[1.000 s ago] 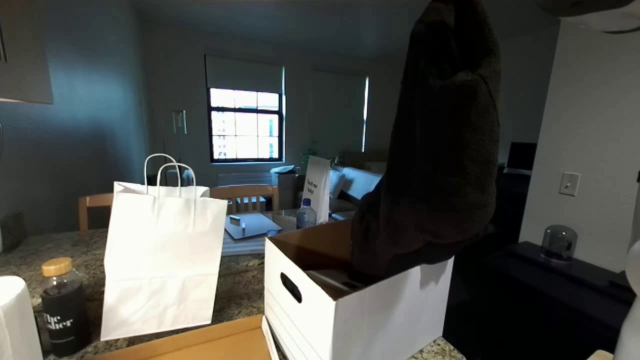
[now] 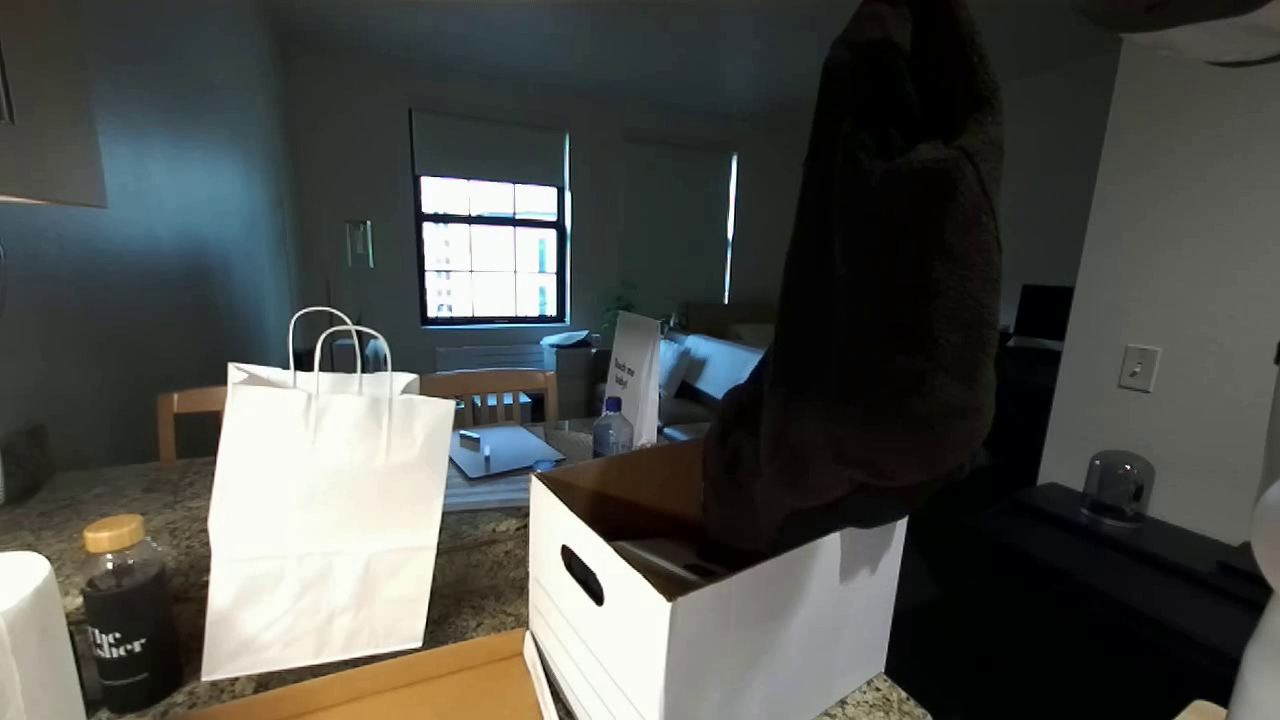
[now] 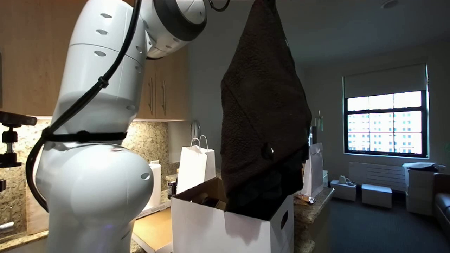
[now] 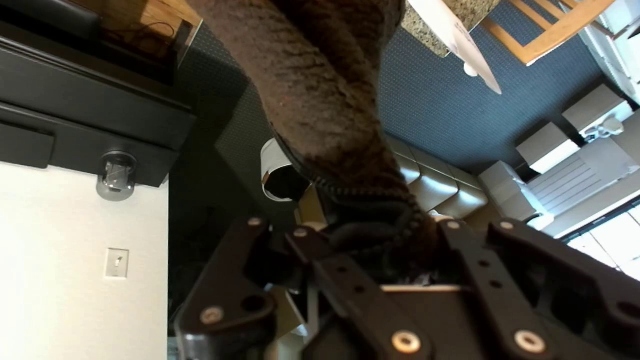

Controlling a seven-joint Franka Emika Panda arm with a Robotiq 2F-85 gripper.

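Note:
A dark brown fleece garment (image 2: 894,312) hangs down from above, its lower end bunched at the mouth of a white cardboard box (image 2: 768,636). In exterior view 2 the same garment (image 3: 263,105) covers the right part of the box's opening and overhangs its near wall. My gripper, seen in the wrist view, is shut on the garment near a zipped edge. Both exterior views leave the gripper out, above their top edge. How far the cloth reaches inside the box is hidden.
A white paper bag (image 2: 324,528) and a dark bottle (image 2: 126,624) stand left of the box. The box's lid (image 2: 396,690) lies beside it, brown inside up. Behind are a water bottle (image 2: 613,430) and another white bag (image 2: 636,372). Dark items (image 3: 206,199) lie inside the box.
The garment hangs almost exactly as before, with only a very slight shift along its right edge. The box and the other objects have not moved.

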